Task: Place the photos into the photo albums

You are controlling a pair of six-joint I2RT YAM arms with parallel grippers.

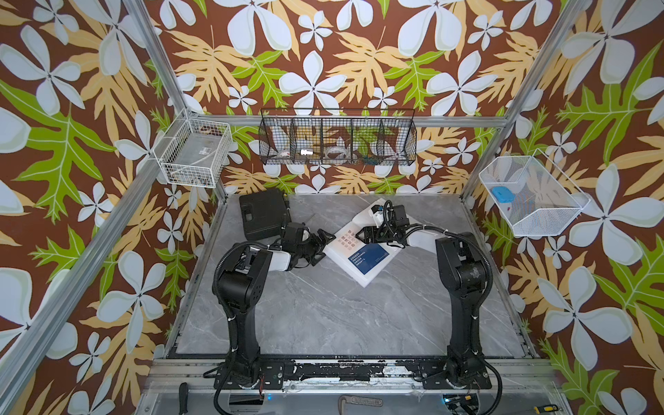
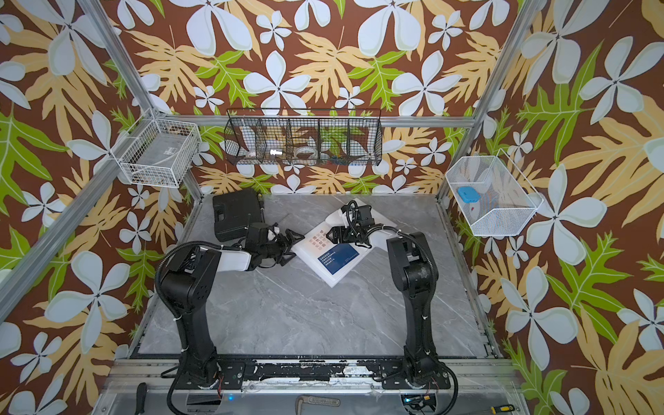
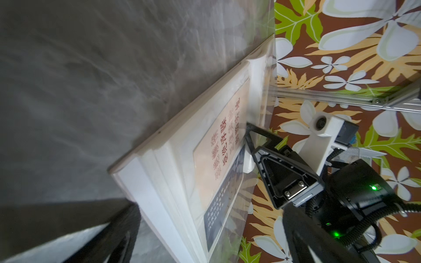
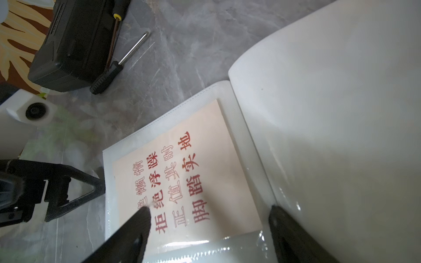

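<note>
The white photo album [image 1: 357,275] lies open and slanted on the grey table. A peach photo with red characters [image 4: 223,175] lies under clear plastic on its page, and a dark blue photo with white text [image 1: 368,258] lies beside it. My left gripper [image 1: 322,247] stands open just off the album's left edge, with nothing between its fingers. Over the page is my right gripper [image 1: 362,236], its fingers [image 4: 127,239] spread apart above the peach photo's lower edge. Nothing is gripped between them; the right finger is beside a large curled white page [image 4: 333,131].
A black case [image 1: 263,214] lies at the back left, with a screwdriver [image 4: 120,63] beside it. Wire baskets hang at the left [image 1: 197,153], back [image 1: 337,138] and right [image 1: 532,195]. The front of the table is clear.
</note>
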